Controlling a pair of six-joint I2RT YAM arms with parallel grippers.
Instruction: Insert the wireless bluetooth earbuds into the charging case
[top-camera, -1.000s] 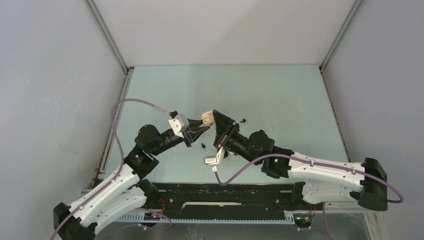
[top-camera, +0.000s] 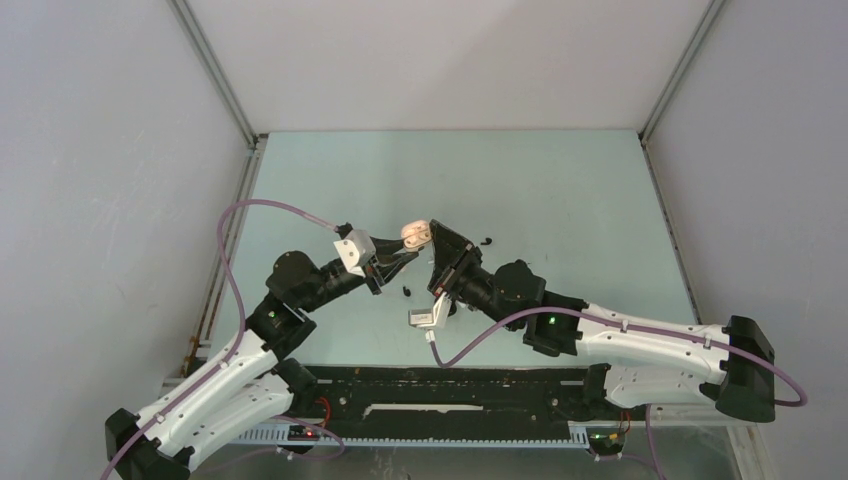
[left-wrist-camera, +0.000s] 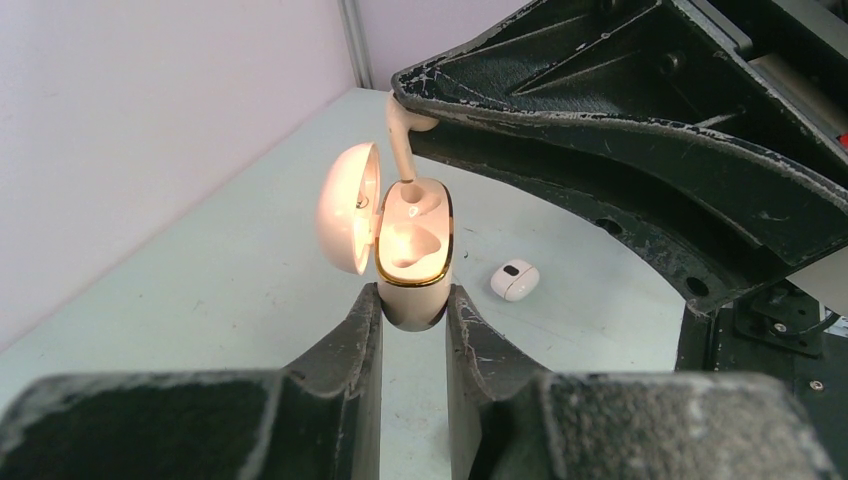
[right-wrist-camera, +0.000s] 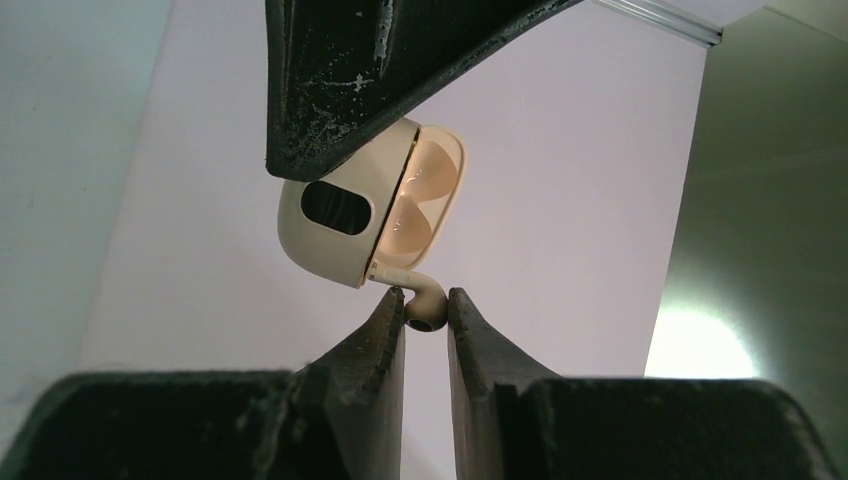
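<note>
The open charging case (left-wrist-camera: 413, 300), pale pink with its lid (left-wrist-camera: 345, 208) swung to the side, is held by my left gripper at its base, slots facing up. My right gripper is shut on a white earbud (right-wrist-camera: 420, 294) by its head; the stem points at the case. In the left wrist view this earbud's stem tip meets the top edge of the case by the upper slot; whether it is inside cannot be told. The top view shows both grippers meeting over the middle of the table.
A second white piece (left-wrist-camera: 515, 280), likely an earbud or small case, lies on the table (top-camera: 450, 170). Small dark bits (top-camera: 407, 291) lie near the middle. The back of the table is clear, with walls around.
Both arms have shifted very slightly in the top view, with the case and earbud still held together at the middle.
</note>
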